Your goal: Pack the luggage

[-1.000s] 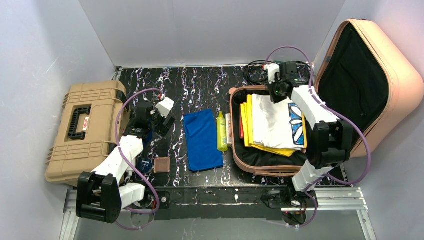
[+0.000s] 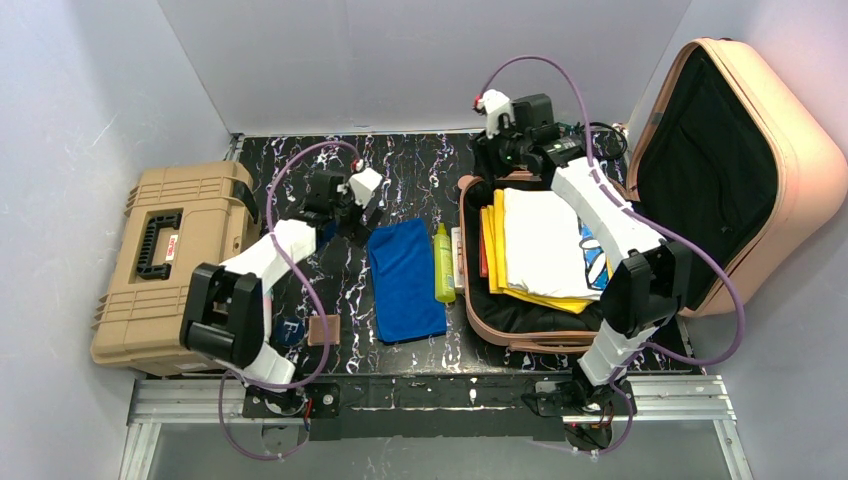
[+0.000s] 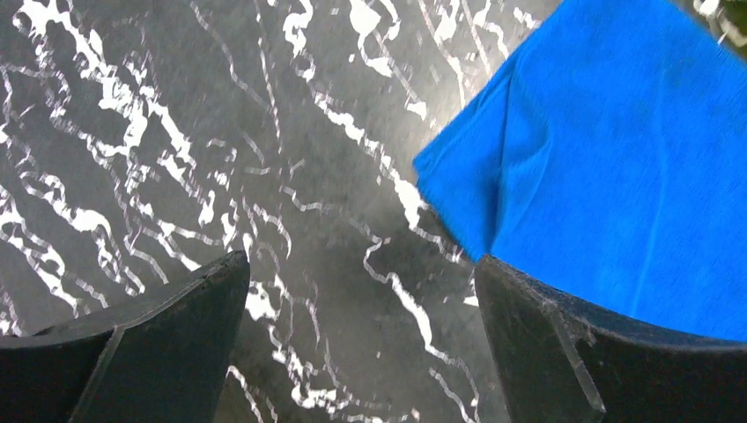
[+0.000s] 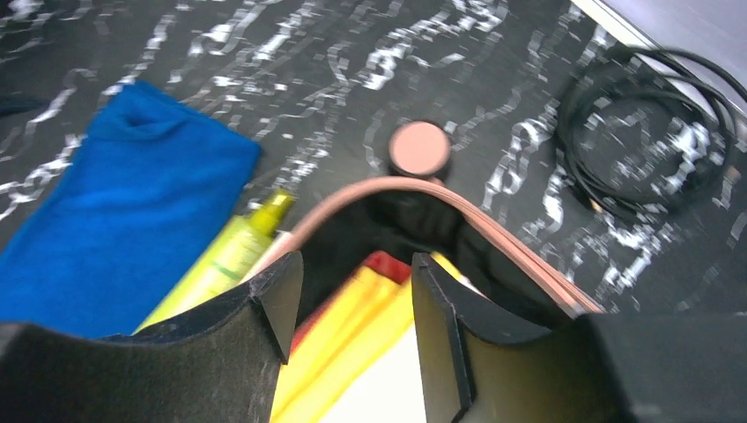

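In the top view the pink suitcase [image 2: 476, 318] lies open on the right, holding folded white cloth [image 2: 540, 243] over yellow cloth [image 2: 496, 262], with something red at the left side. Left of the case lie a yellow-green bottle [image 2: 444, 264] and a folded blue towel [image 2: 405, 285]. My left gripper is open and empty above the bare table, beside one corner of the blue towel [image 3: 608, 167]. Over the back rim of the suitcase hovers my right gripper, fingers apart; nothing shows between them except the case's contents below.
A tan hard case [image 2: 180, 265] fills the left side. A small brown square [image 2: 324, 330] lies near the front edge. Coiled black cable [image 4: 647, 132] sits behind the suitcase, and the raised suitcase lid [image 2: 740, 170] stands at the right. The table's back middle is clear.
My left gripper has moved right toward the blue towel. The right gripper has travelled left and back, from above the white cloth to the suitcase's back rim.
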